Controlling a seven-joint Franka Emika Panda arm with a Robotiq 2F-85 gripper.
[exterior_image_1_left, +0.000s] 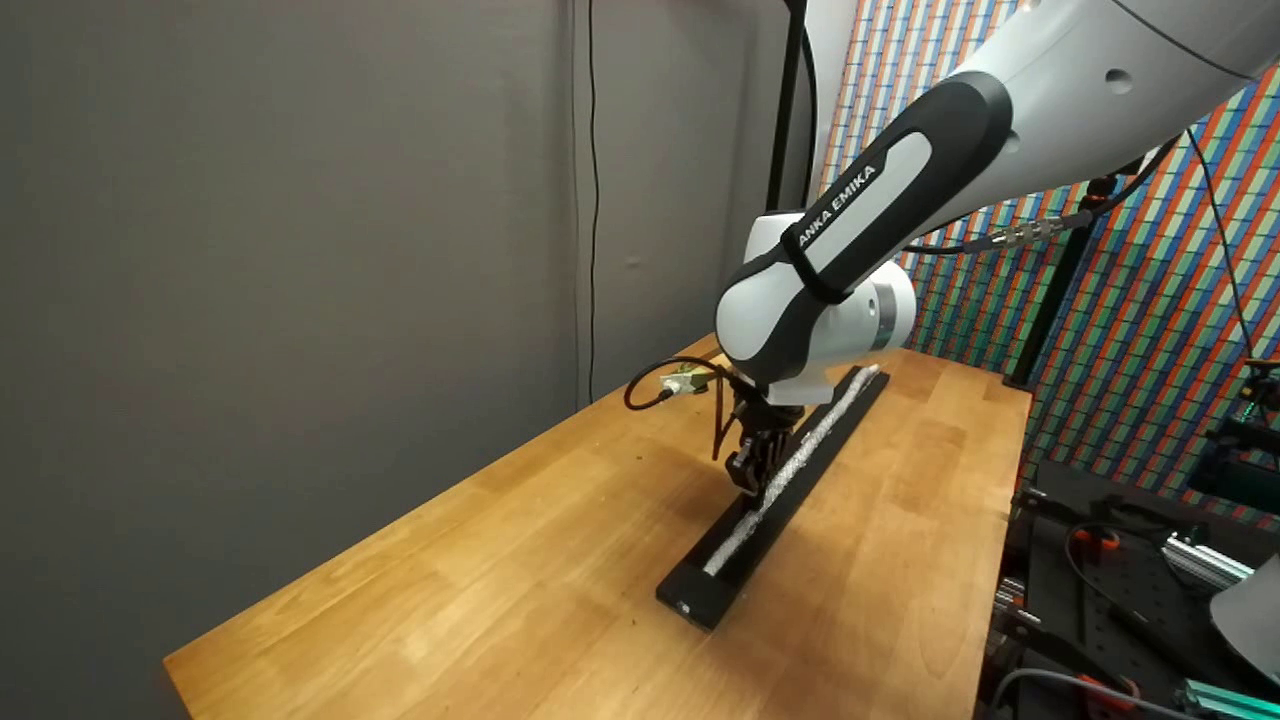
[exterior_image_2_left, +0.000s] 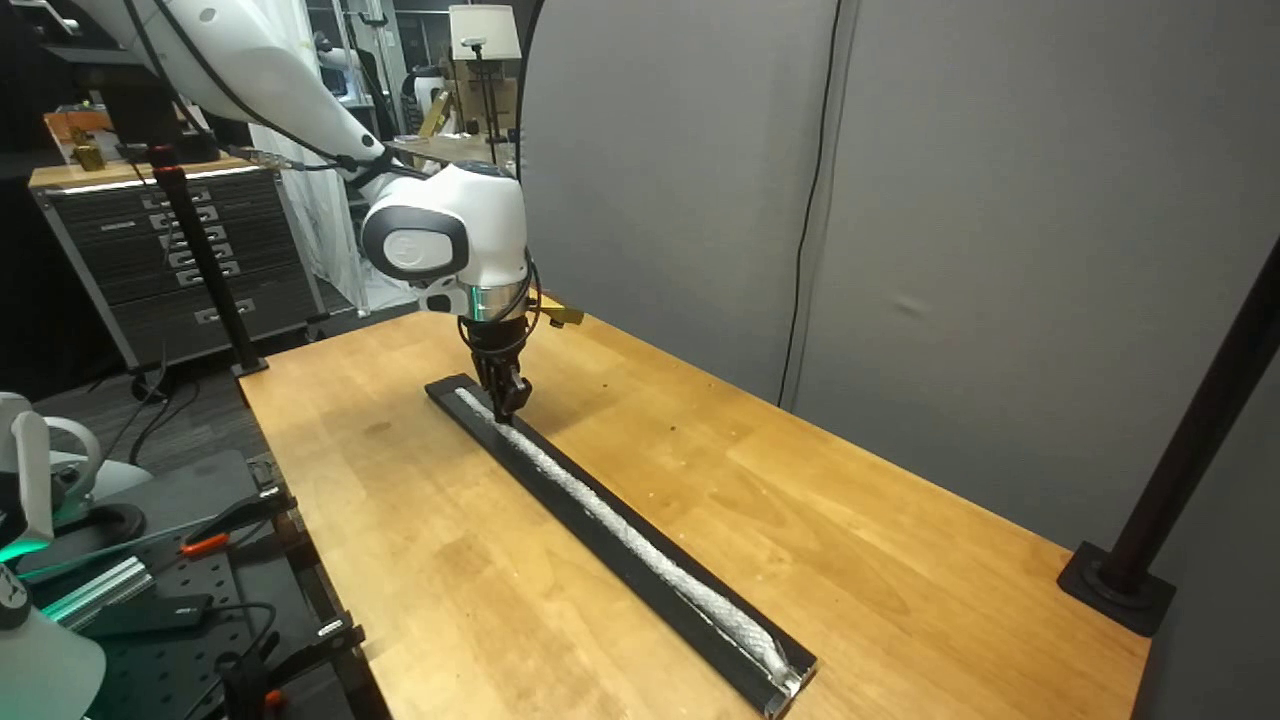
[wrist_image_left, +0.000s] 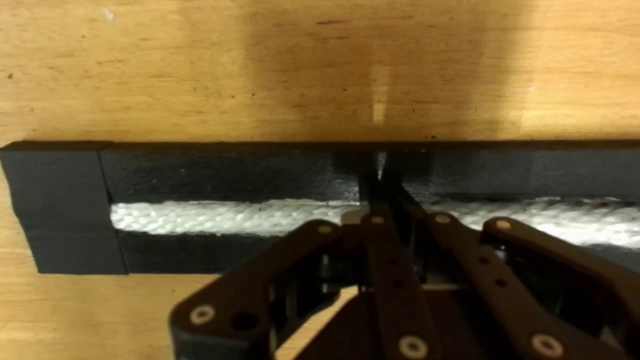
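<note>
A white braided rope (exterior_image_1_left: 792, 469) lies along a long black board (exterior_image_1_left: 685, 595) on the wooden table. In the wrist view the rope (wrist_image_left: 198, 217) runs straight in a groove of the board (wrist_image_left: 198, 175), passing behind my fingers. My gripper points down at the board with its fingers close together. The fingertips appear at the black strip beside the rope, and nothing can be made out between them. In exterior view 2 the gripper (exterior_image_2_left: 504, 419) is low over the rope; contact is hard to judge.
A grey wall (exterior_image_1_left: 360, 240) borders the table's far side in exterior view 1. Black posts (exterior_image_2_left: 1152, 480) stand at the table's edges. The wooden table (exterior_image_1_left: 516, 540) is bare on both sides of the board.
</note>
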